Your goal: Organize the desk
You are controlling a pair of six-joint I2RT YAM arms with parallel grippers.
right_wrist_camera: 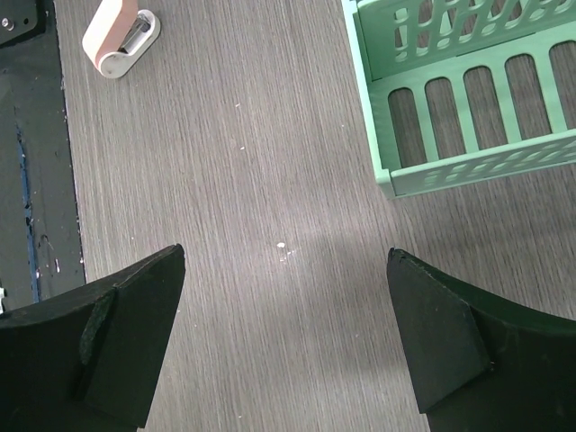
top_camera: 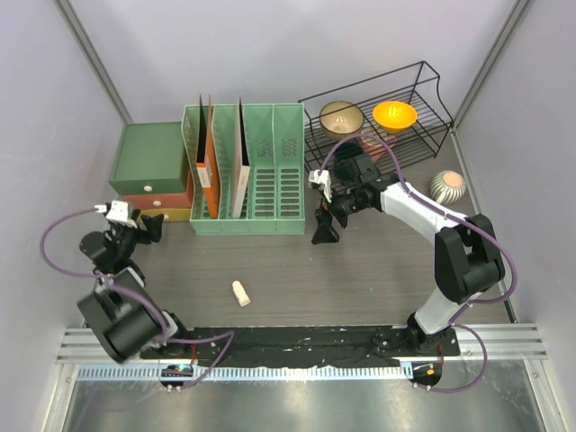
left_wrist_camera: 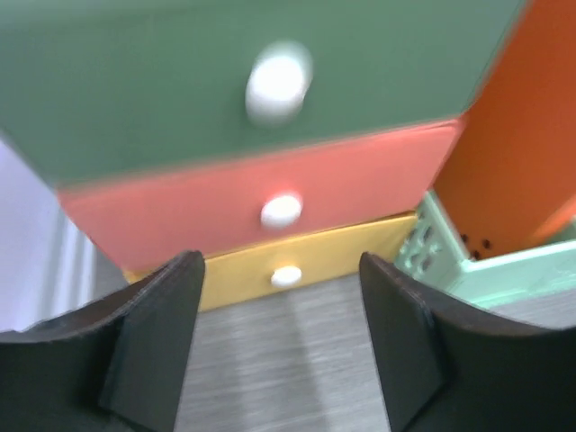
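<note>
A stack of small drawers, green [top_camera: 150,153], red [top_camera: 144,201] and yellow [top_camera: 176,214], stands at the back left, each with a white knob in the left wrist view. My left gripper is open just in front of them, its fingers either side of the yellow drawer's knob in that view, apart from it. Beside the drawers a mint file organizer [top_camera: 288,216] holds dark, orange and pale upright files. My right gripper stands open over bare desk, right of the organizer, with nothing between its fingers.
A black wire rack [top_camera: 414,144] at the back right holds a beige bowl [top_camera: 342,117] and a yellow bowl [top_camera: 395,113]. A striped round object [top_camera: 447,187] sits at the right. A small pale device [top_camera: 239,292] lies near the front. The front middle is mostly clear.
</note>
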